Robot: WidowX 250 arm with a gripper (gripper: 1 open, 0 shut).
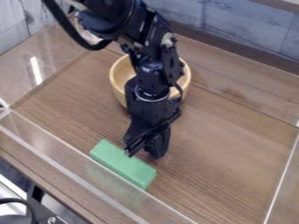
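My gripper (145, 145) hangs low over the wooden table, its black fingers close together just behind a green rectangular block (122, 166). Nothing shows between the fingers, and it looks shut. The block lies flat near the table's front left. Whether the fingertips touch the table cannot be told.
A yellow bowl (118, 80) stands at the back, partly hidden behind the arm. The wooden table (228, 149) is otherwise clear on the right and at the left. A clear rail runs along the front left edge, and grey panels border the back.
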